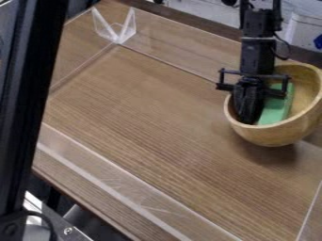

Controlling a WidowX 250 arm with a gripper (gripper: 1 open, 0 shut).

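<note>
A wooden bowl (283, 129) stands at the right of the table, with a green block (277, 109) inside it. My black gripper (247, 113) reaches down into the bowl along its left side, beside the block. It looks shut, and its fingertips are dark and partly hidden by the bowl's rim, so nothing can be seen between them.
The wooden table (151, 132) is clear across its middle and left. Clear tape or plastic strips run along its edges, with a folded clear piece (116, 28) at the back left. A black frame post (25, 85) stands at the left foreground.
</note>
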